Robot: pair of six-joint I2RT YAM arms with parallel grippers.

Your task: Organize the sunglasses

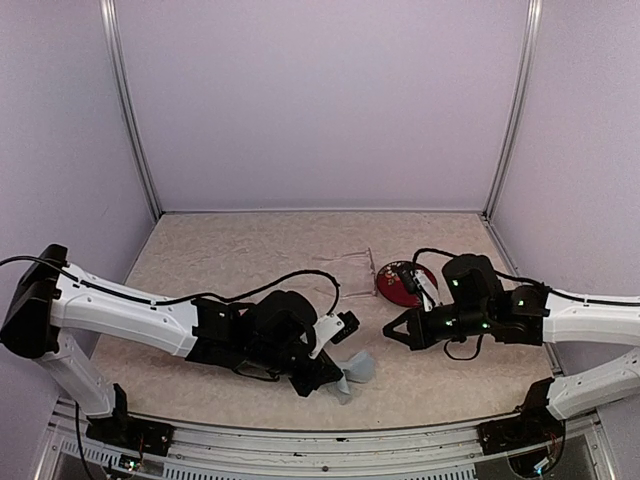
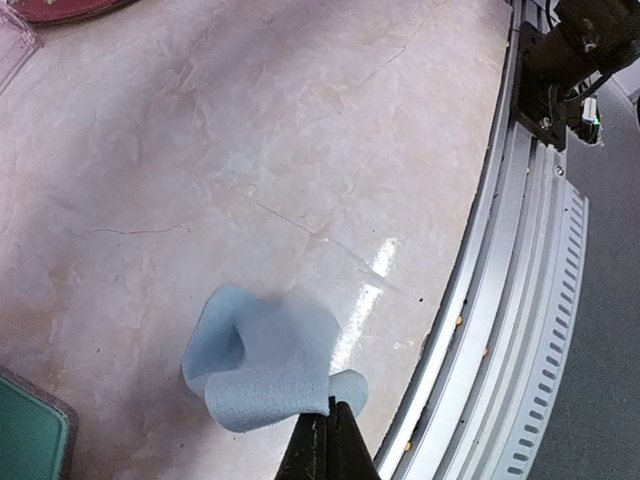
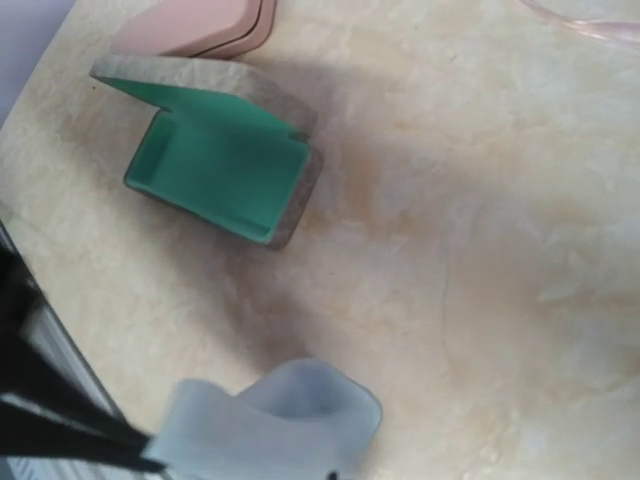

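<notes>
The light-blue cloth point(image 1: 358, 369) hangs low over the front middle of the table, with my left gripper point(image 1: 338, 376) shut on its edge. In the left wrist view the folded cloth point(image 2: 268, 365) meets the tips of the fingers. Right of it in the top view, my right gripper point(image 1: 387, 334) looks shut and stands apart from the cloth; only a dark tip shows at the bottom of the right wrist view. A green-lined glasses case point(image 3: 225, 165) lies open, its lid raised. Pink clear-framed glasses point(image 1: 358, 272) rest near the table's middle.
A pink case point(image 3: 195, 25) sits behind the green one. The dark red round object point(image 1: 400, 284) lies right of the glasses, close to my right arm. A metal rail point(image 1: 330, 440) runs along the front edge. The back of the table is clear.
</notes>
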